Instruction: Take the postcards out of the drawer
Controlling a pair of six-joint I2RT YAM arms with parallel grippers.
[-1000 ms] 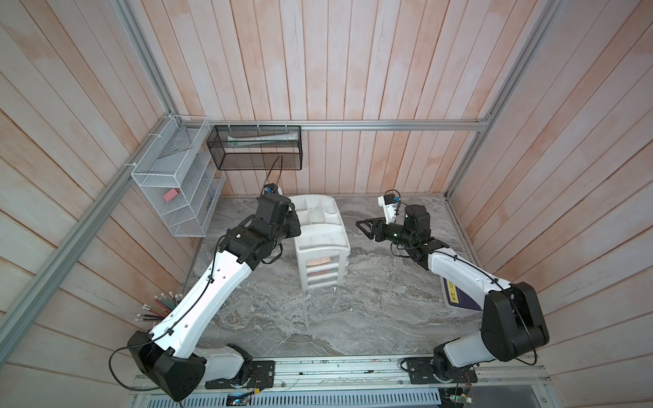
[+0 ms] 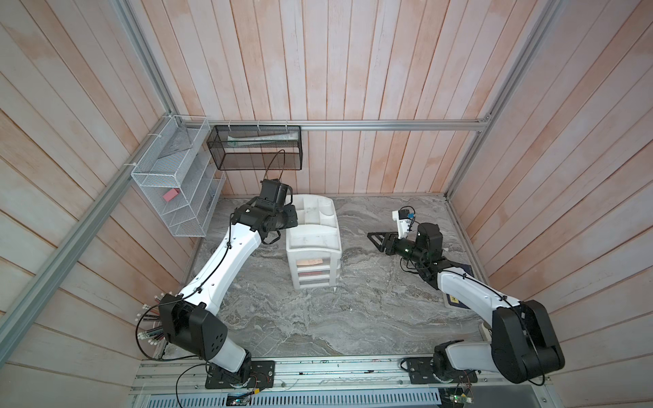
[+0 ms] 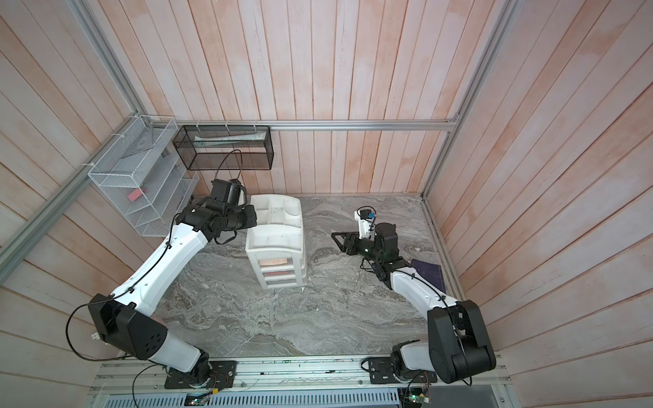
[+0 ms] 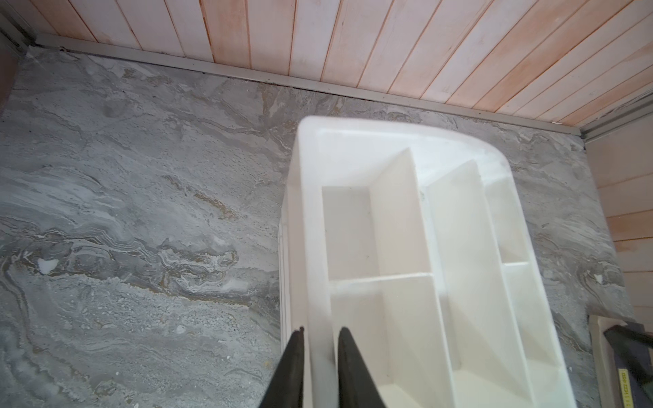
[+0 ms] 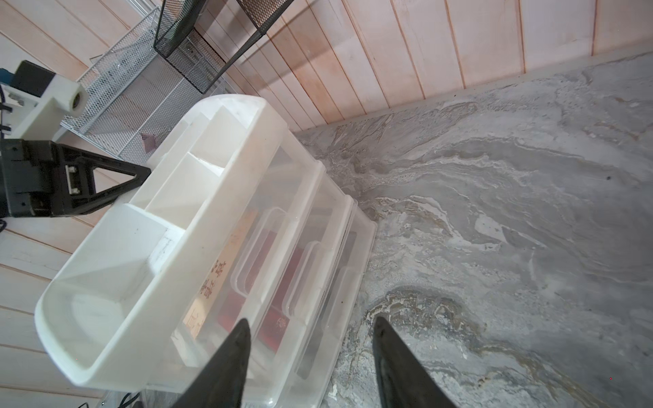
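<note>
The white plastic drawer unit point(image 2: 313, 238) stands left of the table's middle. Its drawers look shut. Through the clear side in the right wrist view, a peach card-like sheet point(image 5: 213, 282) shows in the upper drawer and reddish items point(image 5: 273, 326) show lower down. My left gripper is at the unit's top left, its fingers on either side of the left rim wall; whether they press on it cannot be told. My right gripper is open to the right of the unit, apart from it, with nothing between its fingers.
White wire shelves point(image 2: 173, 183) hang on the left and a black mesh basket point(image 2: 255, 149) on the back wall. A dark flat object point(image 3: 427, 275) lies by the right wall. Bare table surrounds the unit's front and right.
My right gripper has drawn back to the right over the second.
</note>
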